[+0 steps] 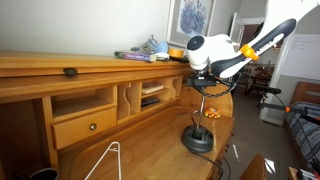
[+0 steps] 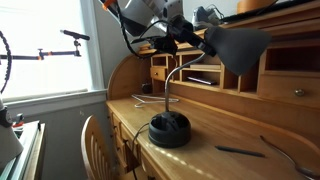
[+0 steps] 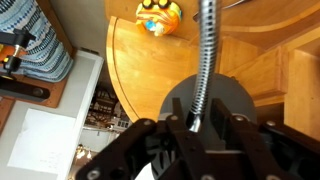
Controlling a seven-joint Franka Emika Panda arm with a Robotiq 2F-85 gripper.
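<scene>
A desk lamp stands on the wooden desk, with a black round base and a bent metal neck. Its large grey shade hangs out to the right in exterior view 2. My gripper is up by the lamp's neck, well above the base. In the wrist view, dark fingers lie on both sides of the shiny neck, and the fingers look parted. Whether either finger touches the neck cannot be made out. The lamp's grey shade shows below, partly covered by the fingers.
Orange items lie on the desk beyond the lamp. Cubbyholes and a drawer line its back. A white wire-like piece lies near the front, and a dark flat tool rests on bare desktop. A cable trails from the base.
</scene>
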